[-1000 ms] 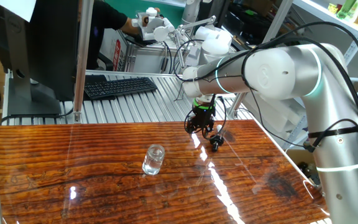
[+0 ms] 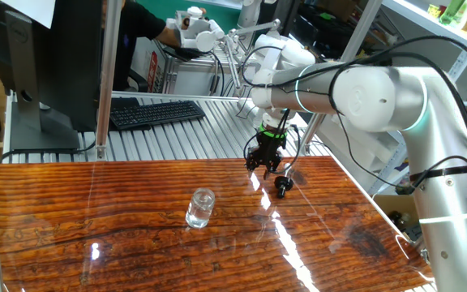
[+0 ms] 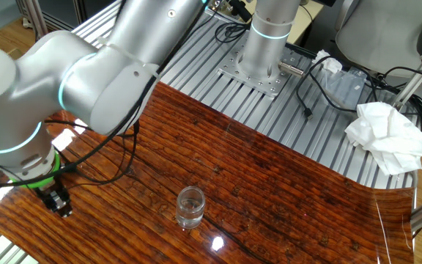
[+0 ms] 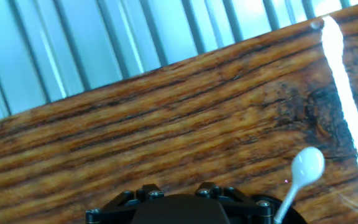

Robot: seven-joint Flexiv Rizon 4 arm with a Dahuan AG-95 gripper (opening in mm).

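Note:
My gripper (image 2: 259, 167) is black with a green band above it, low over the far right part of the wooden table. In the wrist view my gripper shows at the bottom edge, its two fingers apart with nothing visible between them. To its right is a white spoon (image 4: 307, 167), bowl up, its handle running down toward a dark round object cut off by the frame. A small black object (image 2: 283, 185) stands just beside the gripper in exterior view 1. A clear glass (image 2: 200, 208) with clear liquid stands upright, well away from the gripper.
Bare wooden tabletop (image 2: 96, 215) surrounds the glass. Ribbed metal (image 3: 229, 95) borders the wood, with crumpled white paper (image 3: 387, 139) on it. Loose black cables hang around the arm near the gripper. A keyboard (image 2: 157, 115) and monitor lie beyond the table.
The arm's wrist and gripper have shifted slightly to the right in exterior view 1. The glass has stayed in place, and the black object shows little net change.

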